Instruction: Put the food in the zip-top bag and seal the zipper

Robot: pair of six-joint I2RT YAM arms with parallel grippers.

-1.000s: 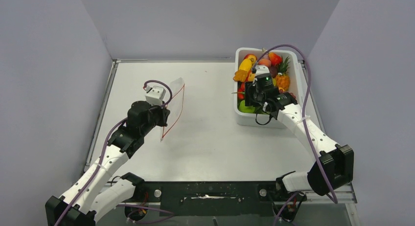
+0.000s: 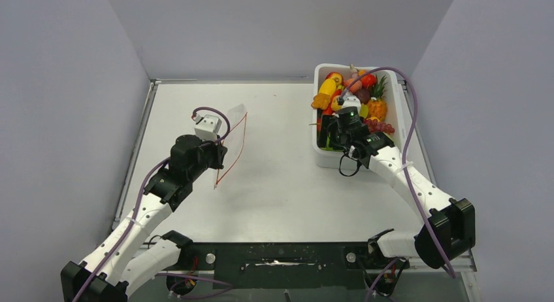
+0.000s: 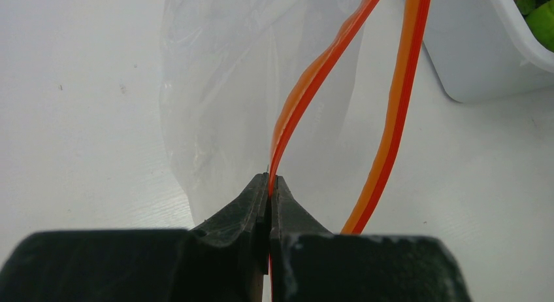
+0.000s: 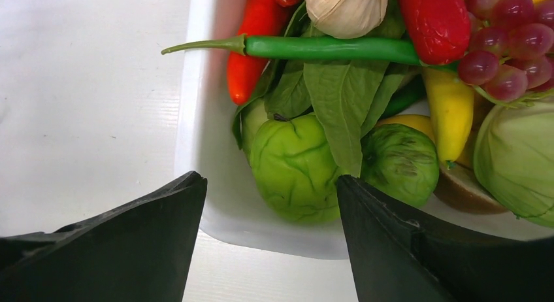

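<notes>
The clear zip bag [image 3: 228, 106] has an orange-red zipper rim [image 3: 391, 129], which stands spread apart on the table's left side. My left gripper is shut on one side of that rim. In the right wrist view my right gripper is open above the front left corner of the white bin. A round green vegetable [image 4: 294, 165] shows between and beyond its fingers, with no hold on it visible. From above, the right arm hides part of the bin's front edge to the right of that corner.
The white bin [image 2: 326, 159] at the back right holds several foods, including a green chili [image 4: 333, 48], red grapes [image 4: 509, 44] and a cabbage [image 4: 522, 161]. A wide stretch of table [image 2: 281, 184] between bag and bin is bare.
Over the last second my right gripper has shifted a little to the left and toward the front, within the bin's near left area. The left arm and the bag have stayed still.
</notes>
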